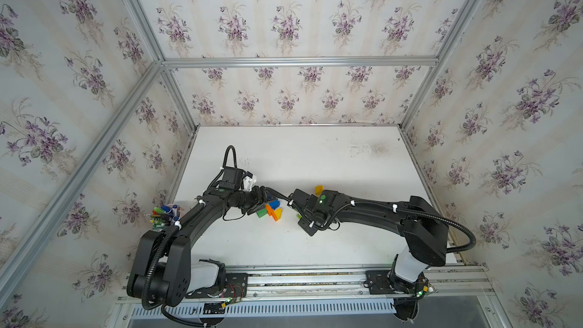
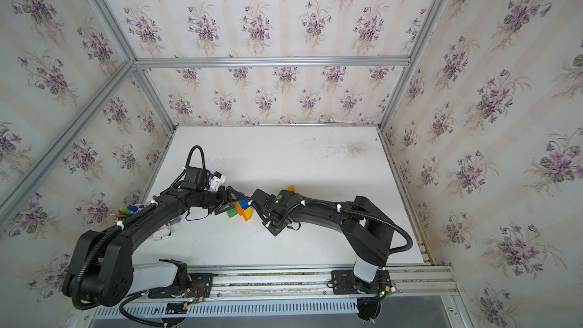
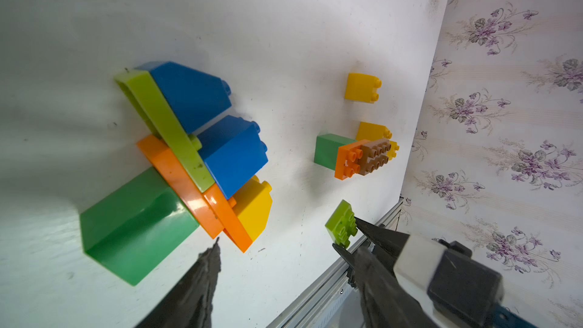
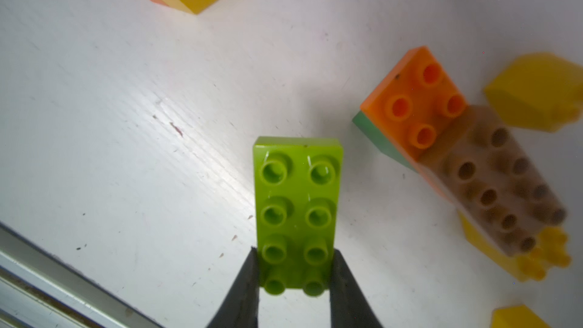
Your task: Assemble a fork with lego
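In the right wrist view, my right gripper is shut on the near end of a light green brick (image 4: 297, 200), studs facing the camera, held over the table. My left gripper stands open, nothing between its fingers. Ahead of it lies a joined group: a large green brick (image 3: 139, 224), orange bricks (image 3: 182, 185), a flat lime piece (image 3: 167, 127), two blue bricks (image 3: 233, 152) and a yellow brick (image 3: 252, 206). A second cluster has an orange brick (image 4: 419, 100) beside a brown brick (image 4: 492, 176), with a green brick (image 3: 331, 150) under or behind the orange.
Separate yellow bricks (image 4: 537, 88) lie around the brown cluster. At the table's left edge is a heap of coloured items (image 1: 165, 213). The back of the white table (image 1: 291, 152) is clear. Both arms come close together near the middle.
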